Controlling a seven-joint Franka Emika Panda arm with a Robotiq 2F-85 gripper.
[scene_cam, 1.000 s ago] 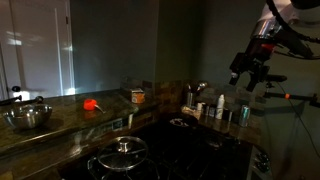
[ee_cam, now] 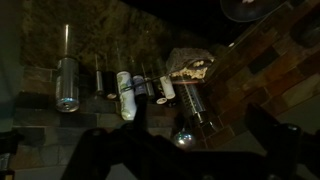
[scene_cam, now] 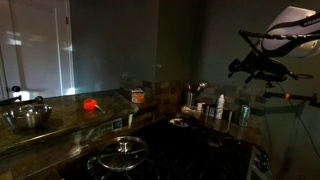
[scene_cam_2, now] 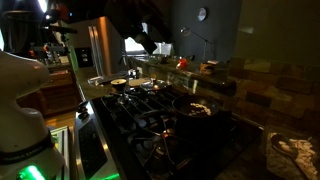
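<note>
My gripper reaches into the bottom of the wrist view as two dark fingers set wide apart, with no object held between them. In exterior view 1 the white arm is high at the right, above the counter. Below, a row of containers includes a white bottle, a clear tall mill and a steel-and-glass canister. Beside them lies an open bag of pale pieces. A lidded pot stands on the stove in exterior view 1.
The dark stove holds a pan with food in it. On the raised ledge are a steel bowl, a red item and a small carton. A tiled wall backs the counter. The room is dim.
In exterior view 1 the arm has swung and tilted, and its hand now points more to the left. The pot, bottles and ledge items stay where they were.
</note>
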